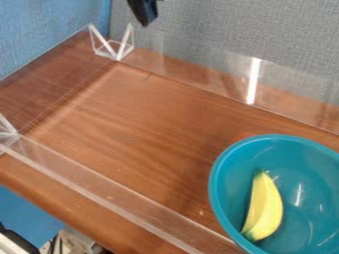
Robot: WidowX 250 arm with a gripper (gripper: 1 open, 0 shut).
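Observation:
At the top edge of the camera view, the dark gripper (145, 14) hangs high over the back left of the wooden table, mostly cut off by the frame; only its lower tip shows, and it looks shut, with nothing seen held. A yellow banana (264, 208) lies inside a teal bowl (304, 163) at the lower right.
Clear plastic walls (119, 196) with white corner brackets (111, 42) border the wooden table (146, 124), whose middle is bare. Grey and blue padded panels stand behind and to the left.

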